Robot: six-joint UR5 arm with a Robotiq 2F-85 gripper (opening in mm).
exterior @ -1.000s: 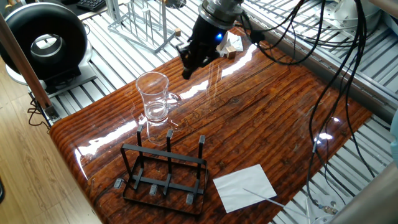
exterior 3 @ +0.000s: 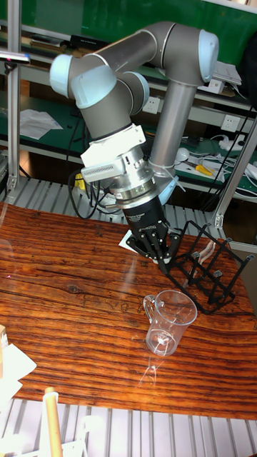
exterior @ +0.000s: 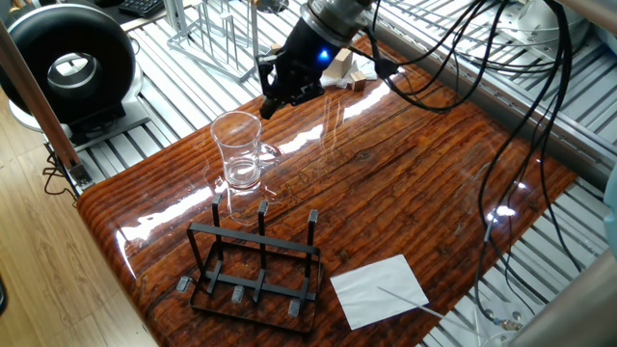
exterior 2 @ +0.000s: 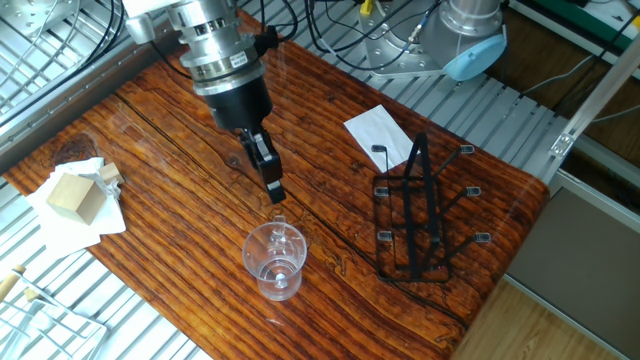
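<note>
A clear glass mug [exterior: 239,154] stands upright on the glossy wooden table, its handle turned toward the arm's side. In the second exterior view the same mug [exterior 2: 276,262] is just below the black gripper [exterior 2: 274,192] in the picture. My gripper [exterior: 269,108] hangs tilted above the table, apart from the mug and near its handle side. In the third exterior view the gripper [exterior 3: 164,266] appears up and to the left of the mug [exterior 3: 171,323]. Its fingers overlap from these angles, so their opening is unclear; no object shows held.
A black metal rack [exterior: 255,275] with upright prongs occupies the table near the mug. Beside it lies a white sheet [exterior: 379,291]. Wooden blocks [exterior 2: 77,198] rest on white paper at another table edge. Dark cables [exterior: 482,193] hang along one side. Mid-table is bare.
The gripper has shifted left in the first exterior view, to a spot nearer above the mug. Mug, rack and sheet have stayed put.
</note>
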